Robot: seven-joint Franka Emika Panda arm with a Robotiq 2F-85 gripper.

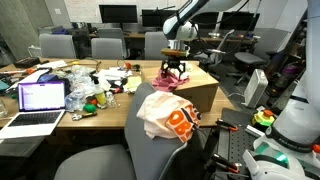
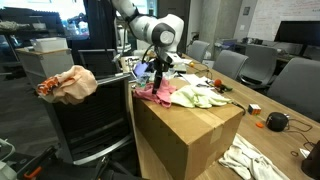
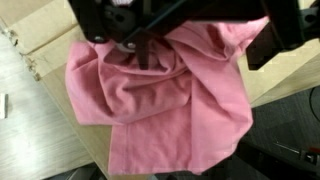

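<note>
A pink cloth (image 2: pixel 153 94) lies bunched on the brown box (image 2: pixel 180 140), part of it draping over the near edge. Right above the cloth, my gripper (image 2: pixel 157 80) points down with its fingers open. In the wrist view the pink cloth (image 3: pixel 160 115) fills the space under the gripper, folds rising between and around the fingers; whether they touch it cannot be told. Next to it on the box rests a white and pale green cloth (image 2: pixel 198 96).
An orange-patterned cloth (image 1: pixel 165 115) hangs over the back of a grey chair (image 1: pixel 150 140) near the box. Another white cloth (image 2: pixel 250 158) lies lower, right of the box. A laptop (image 1: pixel 41 105) and clutter occupy the long table (image 1: pixel 75 120).
</note>
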